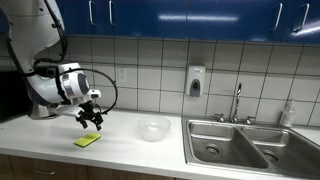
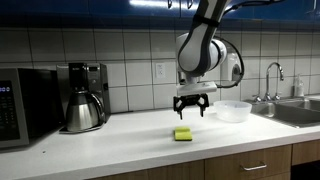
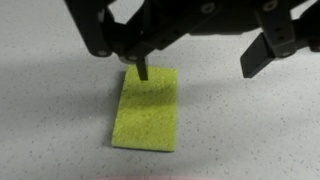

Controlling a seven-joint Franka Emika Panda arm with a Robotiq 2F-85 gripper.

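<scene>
A flat yellow-green sponge lies on the white counter, left of the bowl in exterior view 1. Above it hangs my gripper, apart from the counter and pointing down. In exterior view 2 the gripper is over the far side of the sponge. The wrist view shows the fingers wide open with nothing between them. One finger overlaps the sponge's upper edge in that view, while the other finger stands over bare counter to the right.
A clear bowl sits on the counter, with a double sink farther right. A coffee maker and a microwave stand at the left in exterior view 2. Around the sponge the counter is free.
</scene>
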